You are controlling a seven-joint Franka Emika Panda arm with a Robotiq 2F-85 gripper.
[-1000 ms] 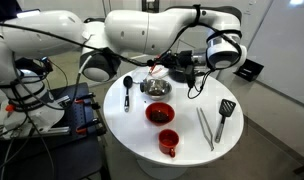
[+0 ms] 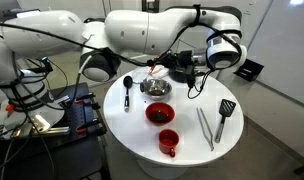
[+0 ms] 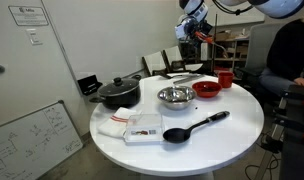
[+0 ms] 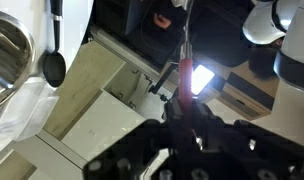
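My gripper is shut on a slim red-handled thing (image 4: 185, 70) in the wrist view. A pale end of it runs up past the handle; what kind of utensil it is, I cannot tell. In exterior view 2 the gripper (image 3: 200, 38) hangs high beyond the table, with a thin orange-red shape (image 3: 220, 45) beside it. Exterior view 1 shows the gripper only small and dark, near the steel bowl (image 2: 156, 89) in the picture. A black ladle (image 4: 54, 68) and part of the steel bowl (image 4: 10, 62) appear at the wrist view's left.
On the round white table (image 3: 237, 135) stand a red bowl (image 2: 159, 114), a red mug (image 2: 168, 142), a black pot (image 3: 118, 93) and a clear container (image 3: 146, 127). A black spatula (image 2: 226, 112) and tongs (image 2: 205, 127) lie at one side. Free room shows near the table's front edge.
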